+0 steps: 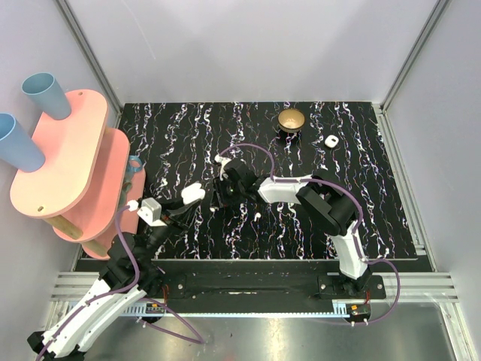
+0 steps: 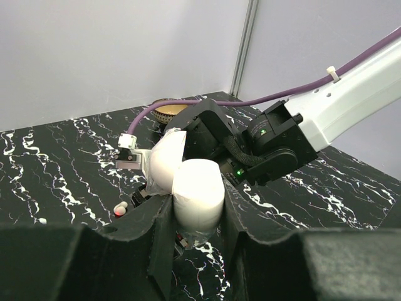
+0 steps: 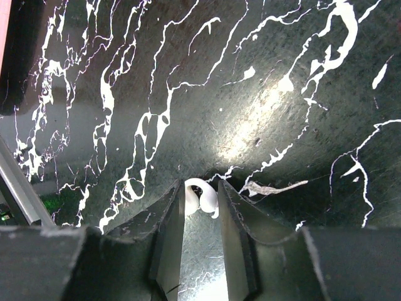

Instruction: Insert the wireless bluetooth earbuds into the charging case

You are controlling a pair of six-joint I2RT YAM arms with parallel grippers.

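Observation:
The white charging case [image 1: 192,192] is held up by my left gripper [image 1: 183,210], which is shut on it; in the left wrist view it shows large [image 2: 198,194] between the fingers, its lid raised. My right gripper is low over the table, its fingertips part open around a white earbud [image 3: 207,197] lying on the dark marble top. In the top view another small white piece [image 1: 258,216] lies just right of the right gripper, likely an earbud, though too small to tell.
The marble table [image 1: 353,218] holds a tan bowl [image 1: 291,118] and a small white object [image 1: 331,141] at the back right. A pink three-tier shelf [image 1: 52,173] with blue cups [image 1: 19,147] stands at the left. The table's right part has my right arm reaching over it.

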